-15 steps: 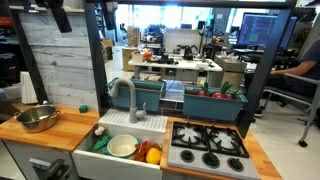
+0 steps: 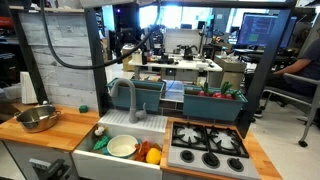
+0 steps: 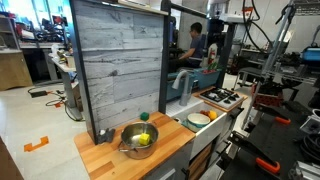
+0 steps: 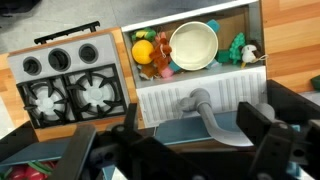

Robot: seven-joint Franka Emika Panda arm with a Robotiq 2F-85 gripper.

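In the wrist view my gripper looks down from above the sink, its dark fingers spread wide with nothing between them. In the sink (image 4: 180, 28) are a white bowl (image 4: 195, 43), a yellow object (image 4: 142, 48), an orange-red one (image 4: 163, 52) and a green item (image 4: 236, 47) beside a small white one. A metal pot (image 3: 139, 141) with something yellow inside stands on the wooden counter (image 3: 100, 157). Near it lies a small green block (image 3: 144, 116).
A grey faucet (image 2: 132, 98) rises behind the sink. To its right is a stove (image 2: 208, 149) with black grates. Blue planters (image 2: 211, 106) line the back, one holding red and green produce. A dark frame post (image 2: 268, 65) stands near the arm's space.
The arm has swung from the upper left toward the middle in exterior view 1, and its gripper is now above the faucet area. The objects on the counter and in the sink stay put.
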